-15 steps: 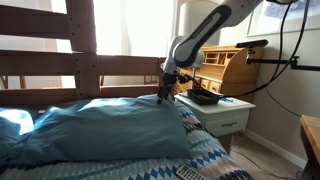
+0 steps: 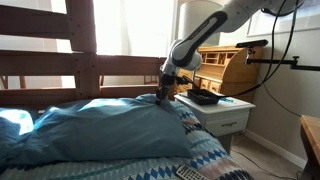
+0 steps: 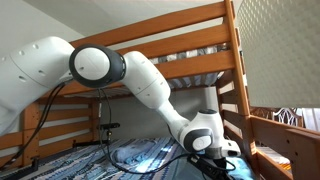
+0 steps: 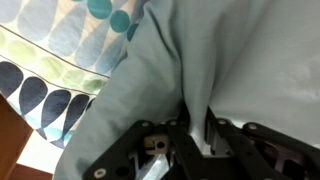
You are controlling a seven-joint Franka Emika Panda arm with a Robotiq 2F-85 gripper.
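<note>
A plain blue-grey pillow (image 2: pixel 100 132) lies across the bed, its surface wrinkled. At its far right corner, near the headboard, my gripper (image 2: pixel 164 96) points down at the fabric. Up close in the wrist view, the pillow's cloth (image 4: pixel 150 75) is gathered into a fold that runs down between the dark fingers of the gripper, which is shut on it. The fingertips are partly buried in the cloth and blurred. In exterior view 2 the gripper (image 3: pixel 222 162) is low by the bed rail, and its fingertips are hard to make out.
Beneath lies a patterned bedspread (image 2: pixel 140 170) with a remote control (image 2: pixel 191 173) on it. A wooden headboard (image 2: pixel 35 64) stands behind. To the right is a white nightstand (image 2: pixel 222 116) bearing a black tray (image 2: pixel 203 97). Bunk rails (image 3: pixel 160 68) cross overhead.
Very little differs. The gripper stays at the pillow's far right corner, with at most a slight shift of the arm, and the pillow lies much as before.
</note>
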